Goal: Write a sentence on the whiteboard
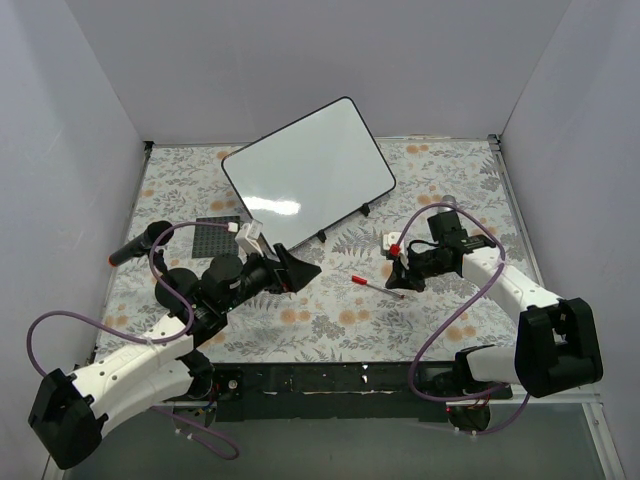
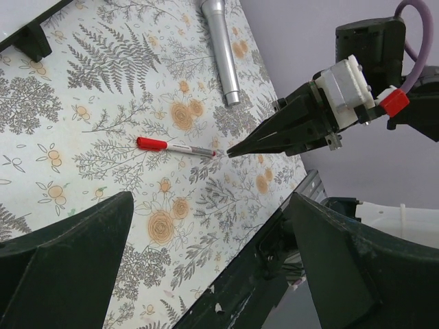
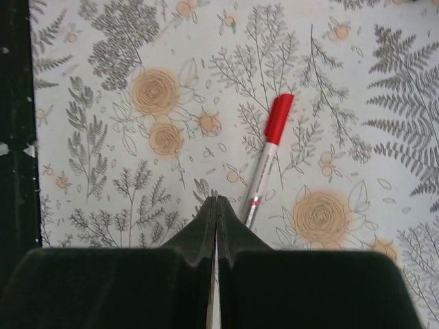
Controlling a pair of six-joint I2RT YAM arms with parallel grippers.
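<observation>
A red-capped marker (image 1: 376, 287) lies on the floral table; the left wrist view shows it (image 2: 177, 148) and the right wrist view shows it close up (image 3: 264, 168). My right gripper (image 1: 399, 281) is just beside its right part, shut, with nothing visible between its fingers; its tips partly overlap the marker's lower end in that view. My left gripper (image 1: 300, 270) stands open to the left of the marker, its fingers (image 2: 68, 267) wide apart. The whiteboard (image 1: 300, 160) lies at the back of the table, tilted in plan.
A grey mat (image 1: 213, 237) lies left of the whiteboard. A silver cylinder (image 2: 219, 51) lies at the right. Black stand pieces (image 2: 33, 43) sit along the board's lower edge. The table's middle front is clear around the marker.
</observation>
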